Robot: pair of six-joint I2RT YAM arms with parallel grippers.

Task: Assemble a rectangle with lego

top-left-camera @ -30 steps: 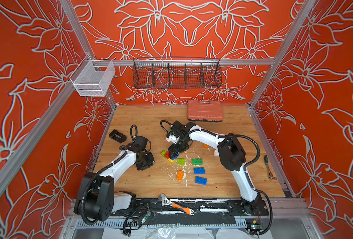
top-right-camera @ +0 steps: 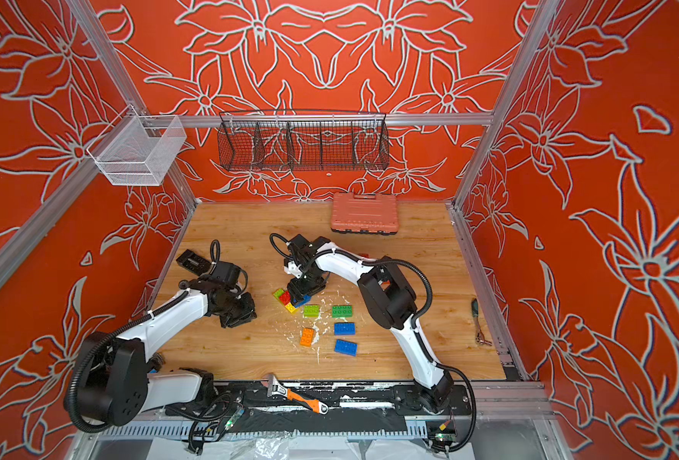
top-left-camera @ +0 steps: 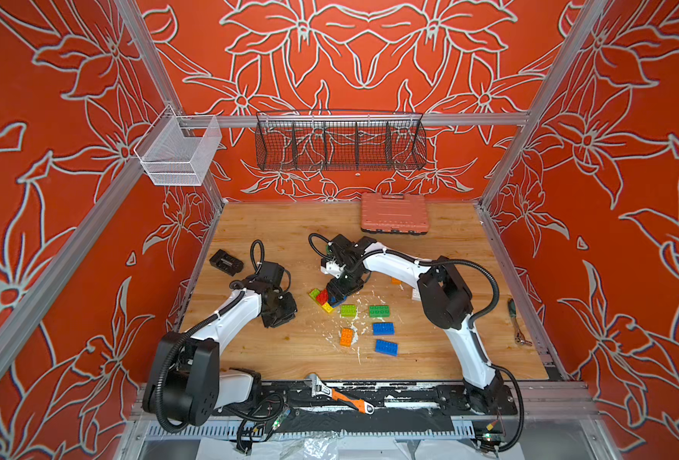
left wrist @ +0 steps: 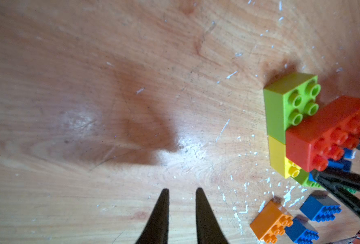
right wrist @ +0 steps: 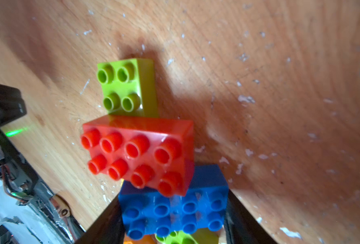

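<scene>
In the right wrist view, my right gripper has a finger at each end of a blue brick [right wrist: 174, 211]; whether they press on it cannot be told. A red brick [right wrist: 137, 152] overlaps that blue brick's edge in this view. Beside the red brick is a small lime green brick [right wrist: 127, 85]. From the left wrist, a yellow brick [left wrist: 277, 156] shows low under the red one. Off to the left, my left gripper is part open over bare wood, with nothing between its fingers.
To the right and front lie another lime green brick [top-left-camera: 348, 310], a dark green brick [top-left-camera: 379, 310], an orange brick [top-left-camera: 346, 336] and loose blue bricks [top-left-camera: 383, 328]. A red case [top-left-camera: 394, 212] stands at the back. Bare table lies between the left gripper and the bricks.
The right gripper has shifted slightly toward the front over the blue brick, covering more of it from above. The left arm and loose bricks look unmoved.
</scene>
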